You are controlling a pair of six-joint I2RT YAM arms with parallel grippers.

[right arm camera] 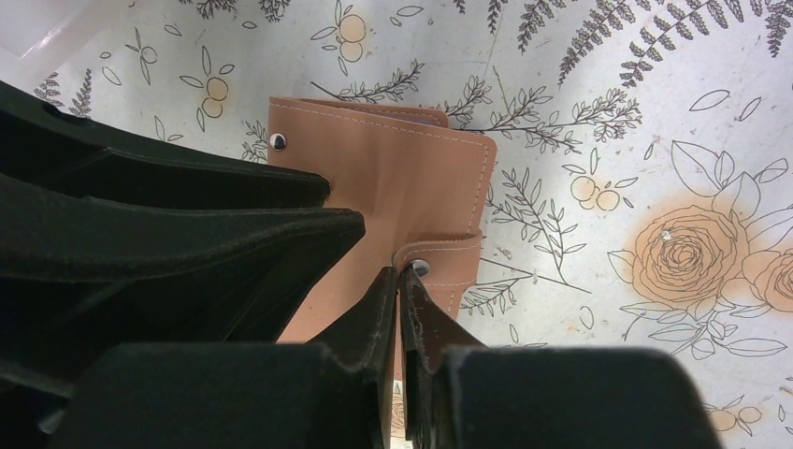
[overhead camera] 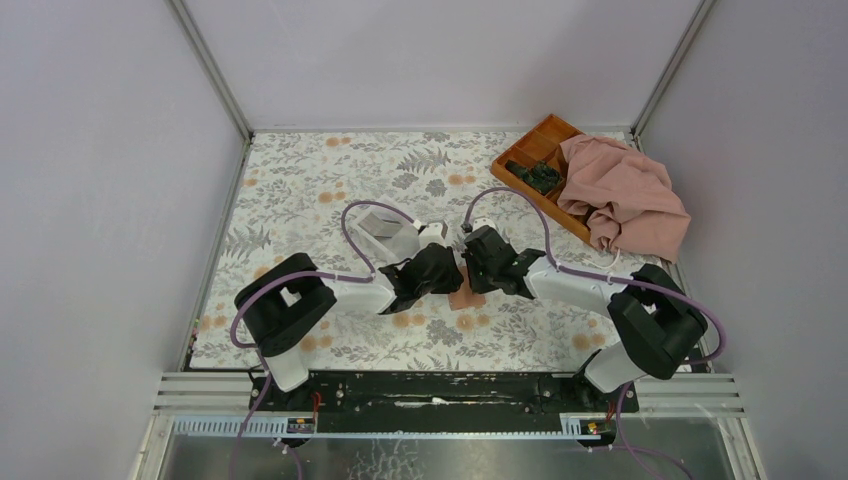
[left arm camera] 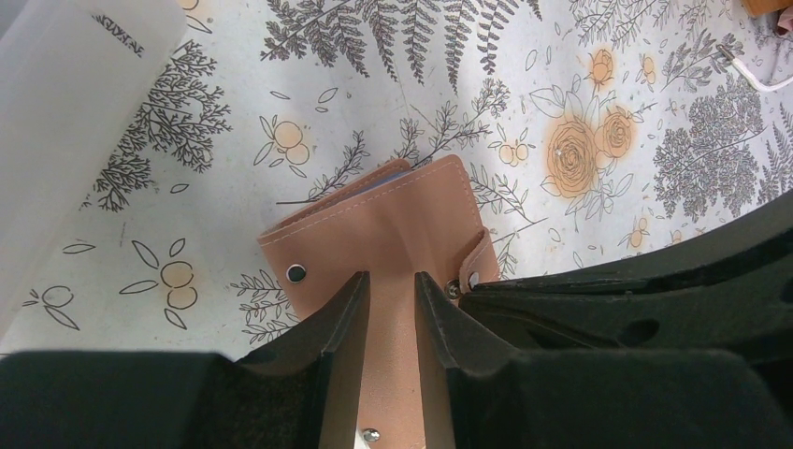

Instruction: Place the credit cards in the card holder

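The tan leather card holder (left arm camera: 383, 224) lies on the floral surface, its upper opening slightly parted; a sliver of blue (left arm camera: 397, 172) shows inside. My left gripper is over the holder, part open, with only the holder visible behind the gap. In the right wrist view my right gripper is shut at the holder's small snap strap (right arm camera: 444, 254), which is folded over and pinched at its end. A metal snap (right arm camera: 420, 267) shows beside those fingertips. From the top view, both grippers hide most of the holder (overhead camera: 466, 299).
A white translucent tray (overhead camera: 388, 236) stands just beyond the left gripper. At the back right, a wooden box (overhead camera: 512, 178) holds dark green items (overhead camera: 535, 177) and is draped with a pink cloth (overhead camera: 625, 190). Both arms' tips are very close together; the far left is clear.
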